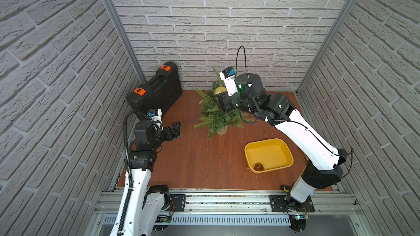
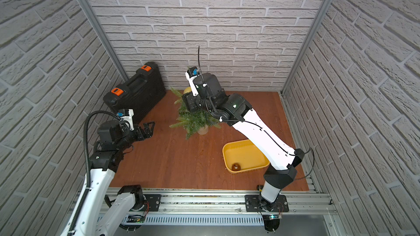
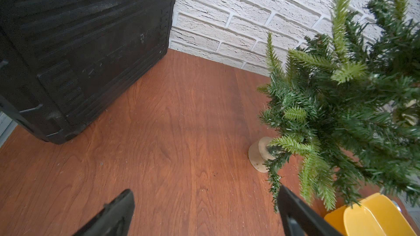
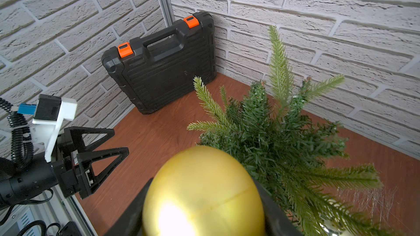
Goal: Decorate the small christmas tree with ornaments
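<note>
The small green tree [image 1: 212, 112] stands near the back middle of the table on a pale round base [image 3: 259, 155]. At its upper part is a gold ball ornament [image 4: 203, 183], between the fingers of my right gripper [image 1: 222, 101]. In the right wrist view the ball covers most of those fingers [image 4: 134, 212], so how firmly they press on it is hidden. Another shiny ornament [image 4: 330, 227] shows low among the branches. My left gripper stands open and empty, to the left of the tree. A brown ornament [image 1: 259, 166] lies in the yellow tray [image 1: 283, 142].
A black case [image 1: 158, 88] with orange latches stands at the back left. The yellow tray sits front right, below my right arm [image 1: 306, 137]. Bare table [image 1: 196, 161] lies in front of the tree.
</note>
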